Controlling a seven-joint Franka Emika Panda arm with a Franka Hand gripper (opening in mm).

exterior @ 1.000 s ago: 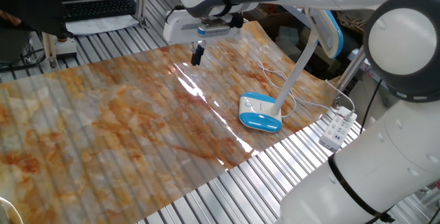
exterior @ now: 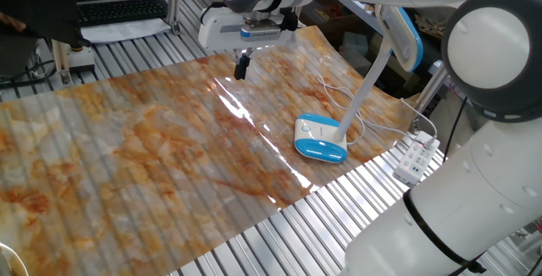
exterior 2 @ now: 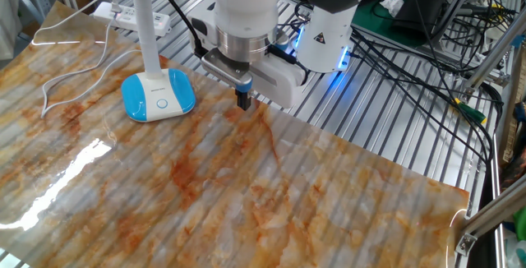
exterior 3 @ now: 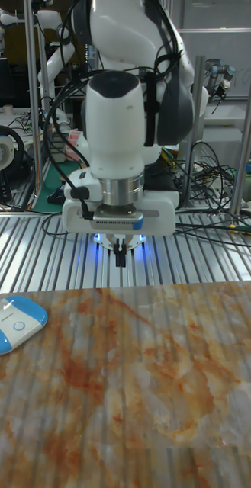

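My gripper (exterior 2: 243, 100) hangs in the air above the marbled sheet, pointing down. Its dark fingers (exterior: 242, 66) stand together, shut, and I see nothing between them. The third exterior view shows the same fingers (exterior 3: 120, 255) in front of the arm's blue-lit base. A blue-and-white desk lamp stands on the sheet, apart from the gripper; its base (exterior: 321, 138) is right of and nearer than the fingers in the first view, and its base (exterior 2: 159, 95) lies to their left in the second.
The brown-and-cream marbled sheet (exterior: 144, 166) is bare apart from the lamp and its white cable. A white power strip (exterior: 417, 157) lies at the right edge. A keyboard (exterior: 123, 10) is at the back left. Black cables (exterior 2: 436, 79) lie beside the arm's base.
The arm and gripper have shifted slightly to the left in the first exterior view over the last second. The fingers look the same, and the lamp has stayed put.
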